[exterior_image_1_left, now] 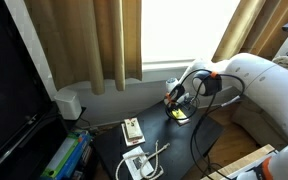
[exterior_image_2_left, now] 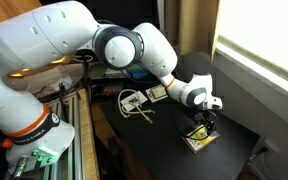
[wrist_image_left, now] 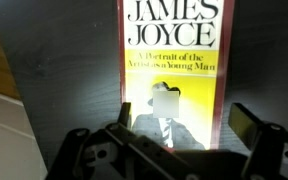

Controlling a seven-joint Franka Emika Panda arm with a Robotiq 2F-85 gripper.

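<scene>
A yellow and white paperback (wrist_image_left: pixel 142 88) with "James Joyce" on its cover lies flat on the dark table, filling the middle of the wrist view. A small pale square (wrist_image_left: pixel 166 103) shows on the cover's figure; I cannot tell whether it is printed or a separate piece. My gripper is open above the book's lower part, one finger to each side, with no hold on it. In exterior view 2 the book (exterior_image_2_left: pixel 198 141) lies just beneath the gripper. Exterior view 1 shows only part of the book (exterior_image_1_left: pixel 180 115) beside the gripper.
Another book (exterior_image_1_left: pixel 133 131) lies farther left on the table, near a white card with a loose whitish cord on it. A wall and curtain (exterior_image_1_left: pixel 84 40) stand behind the table. Bare tabletop (exterior_image_2_left: pixel 149 135) shows beside the yellow book.
</scene>
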